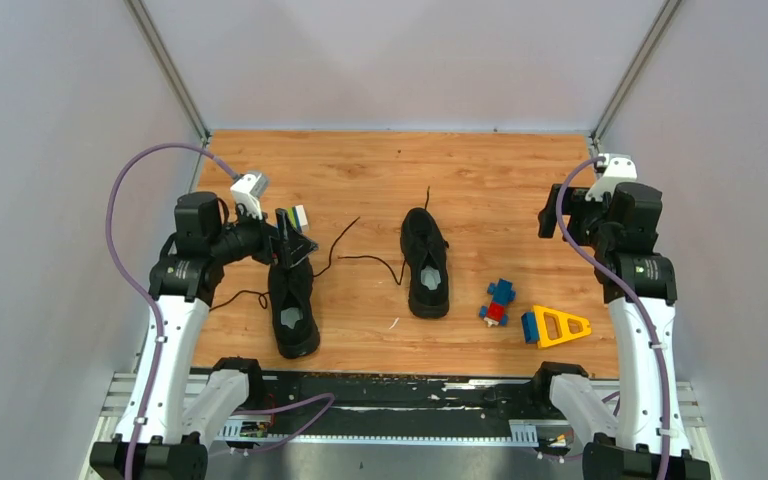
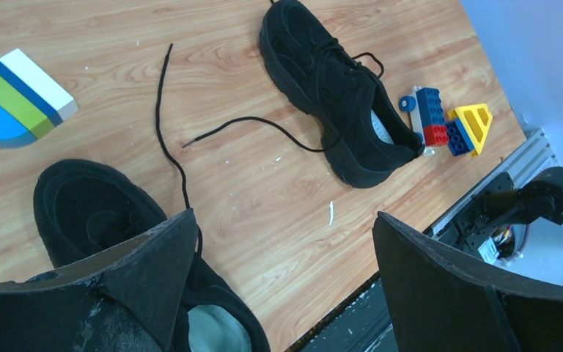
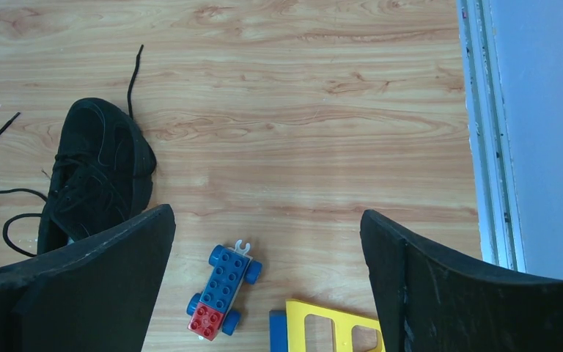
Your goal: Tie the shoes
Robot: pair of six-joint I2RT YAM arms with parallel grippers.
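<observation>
Two black shoes rest on the wooden table, heels toward the front edge. The left shoe (image 1: 292, 308) has its toe partly covered by my left gripper (image 1: 295, 240) in the top view. That gripper hangs above it, open and empty. The right shoe (image 1: 425, 262) stands near the table's middle. One lace (image 2: 163, 125) of the left shoe stretches away across the wood, and another loops out on its left side. A lace (image 2: 256, 119) from the right shoe curves toward the left one. Over the right side, my right gripper is open with nothing between its fingers.
A blue and red toy car (image 1: 498, 302) and a yellow toy piece (image 1: 562, 326) lie right of the right shoe. Stacked green, blue and white bricks (image 2: 26, 95) sit beyond the left shoe. Bare wood (image 3: 300, 147) spreads across the back right.
</observation>
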